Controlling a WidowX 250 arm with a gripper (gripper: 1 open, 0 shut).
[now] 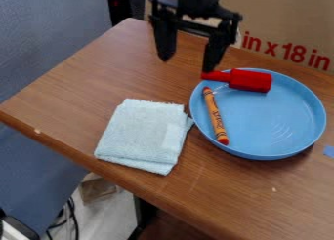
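Observation:
The black gripper (189, 47) hangs open above the back middle of the table, up and left of the blue plate, its two fingers apart with nothing seen between them. On the blue plate (280, 122) lie a red cylindrical object (248, 80) at the back and an orange crayon (216, 115) at the left. A folded light blue cloth (140, 134) lies on the table left of the plate.
The wooden table (72, 93) has bare room at its left and front right. Its left edge drops to a grey floor area with cables. A cardboard box (280, 29) stands behind.

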